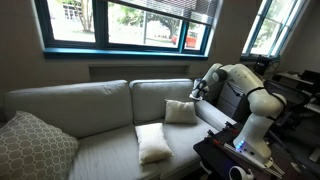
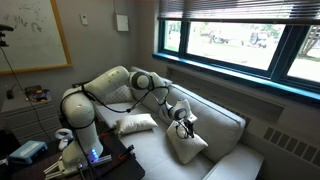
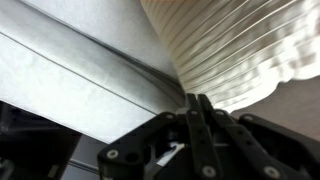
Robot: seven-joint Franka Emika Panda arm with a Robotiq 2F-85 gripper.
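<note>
The light, finely ribbed throw pillow (image 1: 181, 112) rests tilted at the right end of the sofa, close to the backrest. My gripper (image 1: 197, 95) is at its upper right corner. In exterior view 2 the pillow (image 2: 187, 147) has its upper part partly covered by the gripper (image 2: 186, 129). In the wrist view, ribbed fabric (image 3: 225, 45) reaches down to the fingertips of my gripper, which is shut on its edge. The exact pinch is dark and hard to make out.
A second white pillow (image 1: 153, 143) lies on the middle seat, and a patterned pillow (image 1: 37, 148) leans at the left end. The grey sofa's backrest (image 1: 70, 108) runs below the window. Seat space between the pillows is narrow.
</note>
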